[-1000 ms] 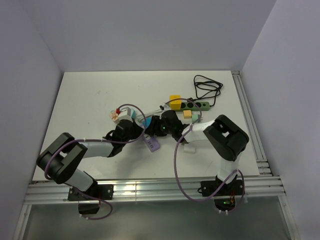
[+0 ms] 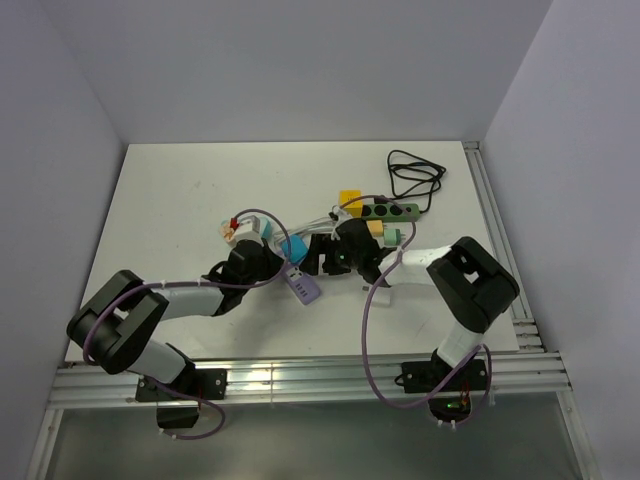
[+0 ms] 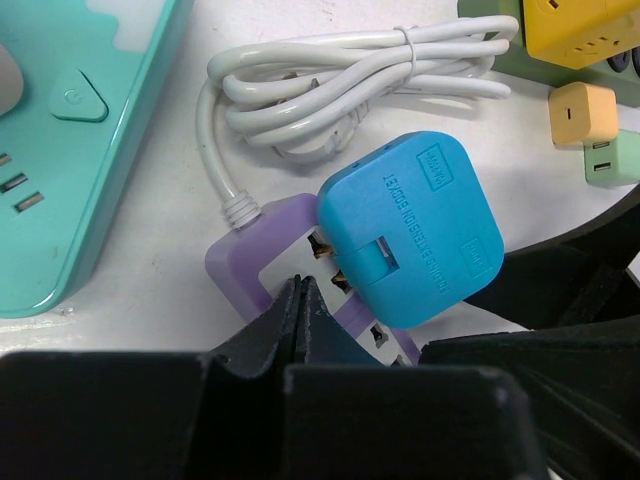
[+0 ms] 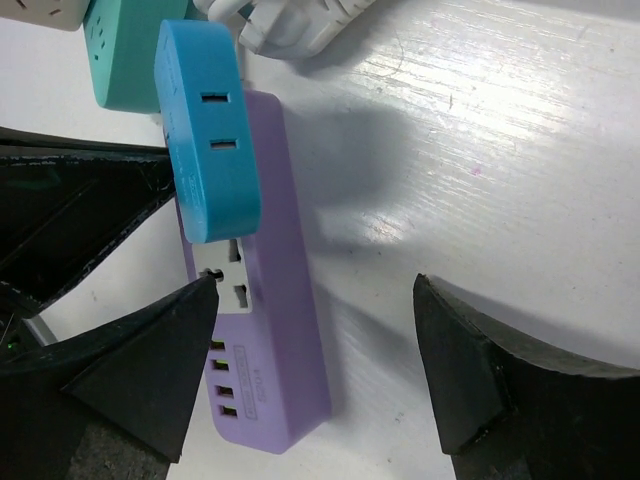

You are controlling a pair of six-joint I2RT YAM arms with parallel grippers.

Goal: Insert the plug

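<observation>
A blue cube adapter point(image 3: 420, 220) point(image 4: 215, 175) rests on the upper end of the purple power strip point(image 3: 245, 255) point(image 4: 285, 380), whose white cord runs into a coiled bundle. My left gripper is shut, its tips low against the strip just beside the blue adapter, with nothing seen between them. My right gripper stands open over the table at the strip's lower section, its fingers wide apart with nothing held between them. In the top view both grippers are close together around the adapter point(image 2: 293, 248).
A teal case point(image 3: 100, 180) lies left. A coiled white cable point(image 3: 340, 80), yellow block point(image 3: 575, 25), orange cube point(image 3: 580, 115), green cube point(image 3: 610, 160) and green strip point(image 2: 400, 212) sit behind. A black cable point(image 2: 415, 175) lies at the back right.
The right arm has moved to the right, away from the blue adapter, exposing more of it in the top view. The left arm has barely moved.
</observation>
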